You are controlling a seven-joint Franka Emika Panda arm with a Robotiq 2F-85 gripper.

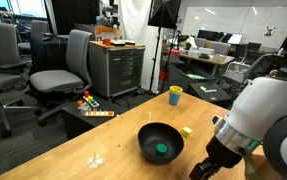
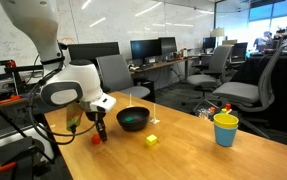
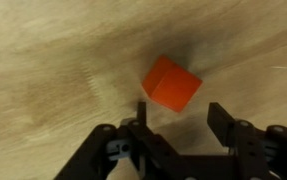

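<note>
A small red-orange block (image 3: 171,84) lies on the wooden table, centred in the wrist view. Just short of it, the two dark fingertips of my gripper stand apart, one to each side, with bare wood between them. Exterior view 2 has the red block (image 2: 96,140) on the table right by the gripper (image 2: 100,134). In exterior view 1 the arm hides that block, and the gripper (image 1: 205,170) is at the lower right. A black bowl (image 1: 161,143) stands nearby with a green object (image 1: 162,149) inside.
A yellow block (image 2: 151,140) lies on the table, and a blue-and-yellow cup (image 2: 225,129) stands farther off. Small colourful items (image 1: 87,101) sit on a dark box at the table's far edge. Open wood surrounds the bowl.
</note>
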